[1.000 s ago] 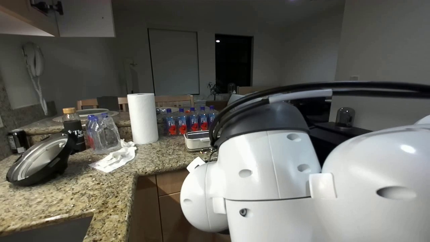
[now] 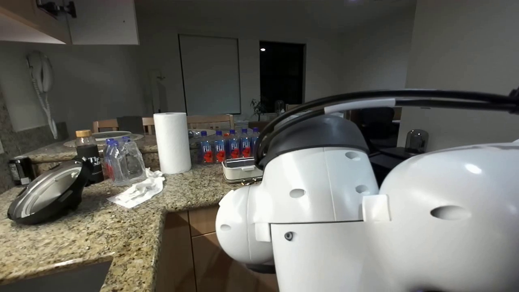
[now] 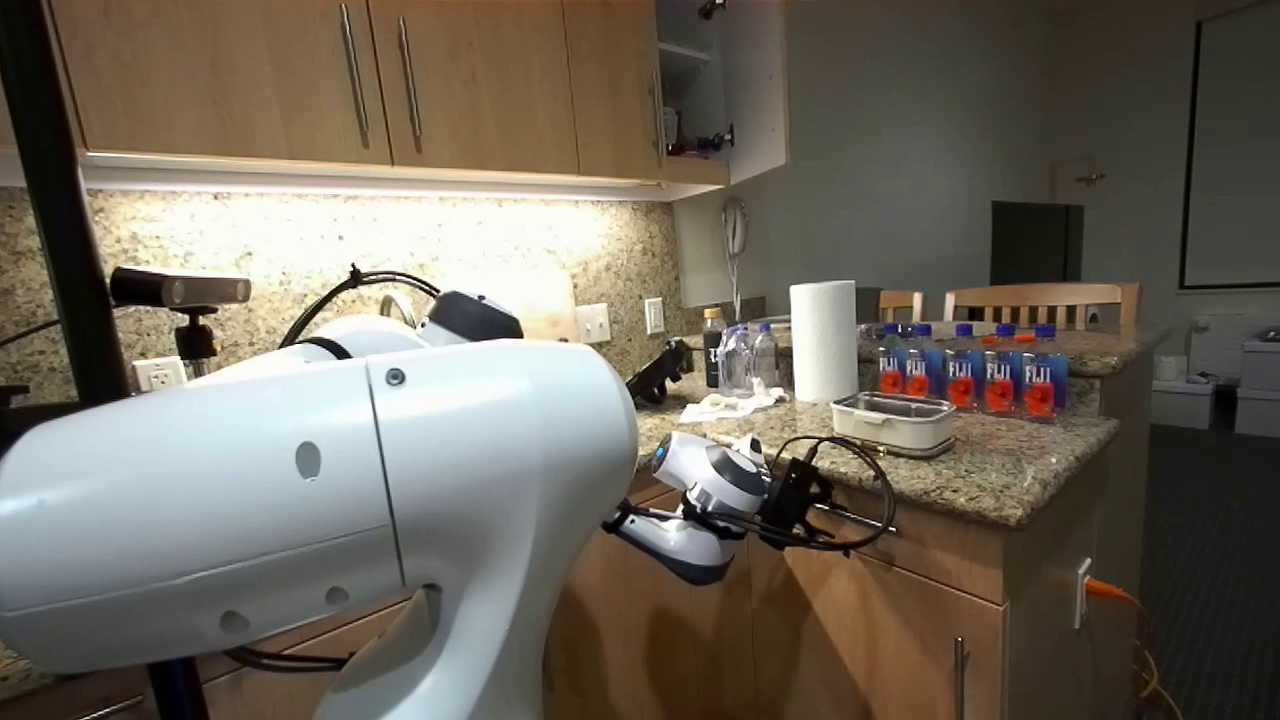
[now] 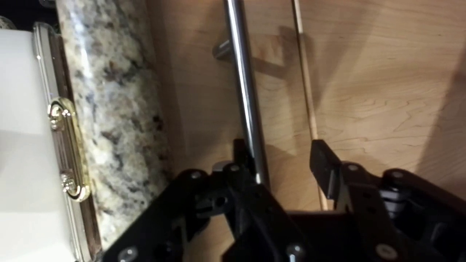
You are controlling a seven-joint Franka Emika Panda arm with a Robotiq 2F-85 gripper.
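In the wrist view, a round metal drawer handle [image 4: 247,83] runs down a light wood drawer front. My gripper is partly open, its black fingers [image 4: 324,163] reaching in around the lower end of the bar. The bar lies close against the left finger, and whether they touch I cannot tell. A clear gap shows between the bar and the right finger. Exterior view 2 has the black gripper body [image 3: 794,498] at the drawer, just below the counter edge; its fingertips are hidden there. Exterior view 1 shows only the arm, which covers the gripper.
The granite counter edge [image 4: 115,109] runs close beside the handle. Near that edge stands a white latched container [image 3: 894,422], with a paper towel roll [image 3: 823,342] and several water bottles [image 3: 961,374] behind it. Crumpled paper [image 2: 141,189] and a black lid [image 2: 48,192] lie farther along the counter.
In exterior view 1 the arm's large white links and cable have shifted upward and slightly left. The counter objects are where they were.
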